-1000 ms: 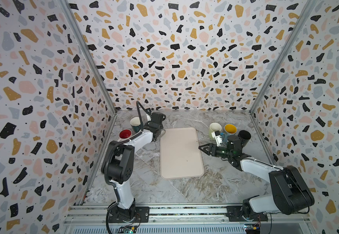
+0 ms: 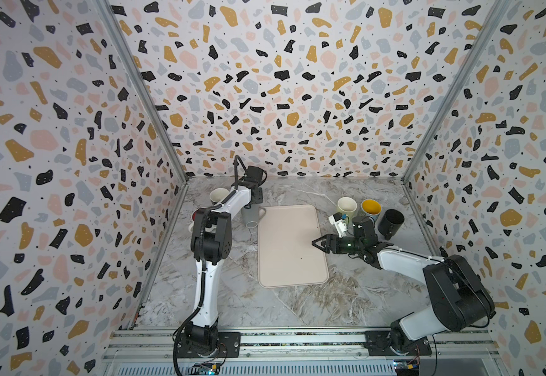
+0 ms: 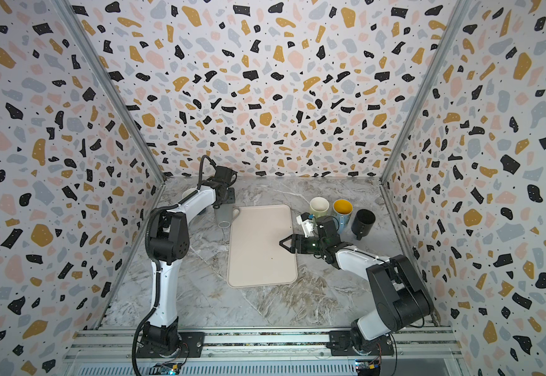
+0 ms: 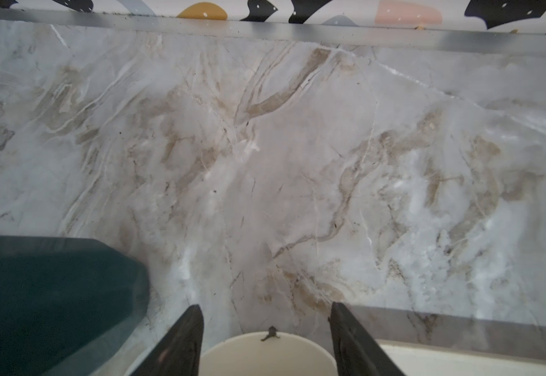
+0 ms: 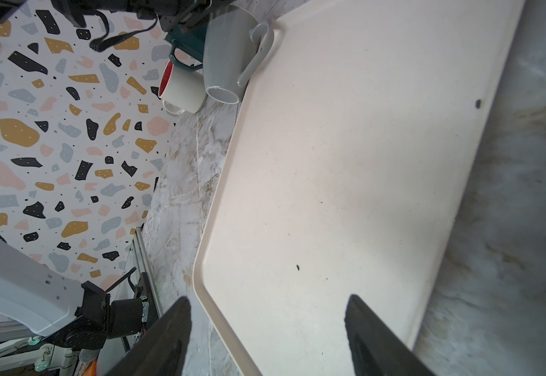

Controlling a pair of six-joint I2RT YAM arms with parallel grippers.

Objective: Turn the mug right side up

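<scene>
A grey mug (image 2: 251, 216) lies on its side at the left edge of the cream tray (image 2: 293, 250), its base toward the front and its handle toward the tray. My left gripper is at the mug's back end. In the left wrist view a pale rounded edge of the mug (image 4: 266, 357) shows between its parted fingers, one on each side; whether they touch it cannot be told. My right gripper stands open over the tray's right side, with nothing between its fingers.
Close on the left are a dark green mug (image 4: 53, 300), partly hidden, and a white mug with red inside (image 5: 183, 87). A cream cup (image 2: 347, 204), a yellow-lined cup (image 2: 370, 206) and a black mug (image 2: 390, 223) stand back right. The tray is empty.
My left gripper has moved back over the grey mug's far end, baring its front. My right gripper has shifted slightly left. The grey mug looks unmoved.
</scene>
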